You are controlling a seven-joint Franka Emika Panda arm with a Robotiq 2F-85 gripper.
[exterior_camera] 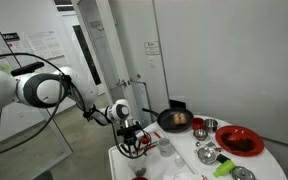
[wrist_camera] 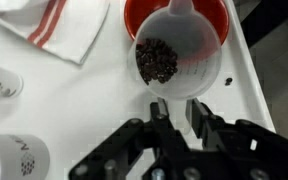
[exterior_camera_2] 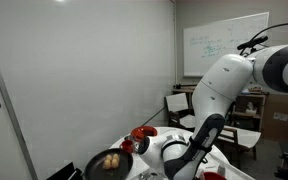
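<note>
A translucent measuring cup (wrist_camera: 179, 70) holds dark coffee beans (wrist_camera: 156, 61), gathered toward its left side in the wrist view. My gripper is shut on this cup. Below the cup, and partly covered by it, is a red bowl (wrist_camera: 138, 14). In exterior view 1 the gripper (exterior_camera: 134, 150) is low over the table's near left part, and the cup (exterior_camera: 139, 172) is a small dark shape by the bottom edge. Exterior view 2 shows the red bowl (exterior_camera_2: 215, 176) at its bottom edge.
A white mug (wrist_camera: 16, 158) and a red-striped towel (wrist_camera: 54, 25) lie left in the wrist view. Farther along the table are a dark pan (exterior_camera: 164, 121), a red plate (exterior_camera: 252, 143) and several metal items. A wall panel (exterior_camera: 221, 70) stands behind.
</note>
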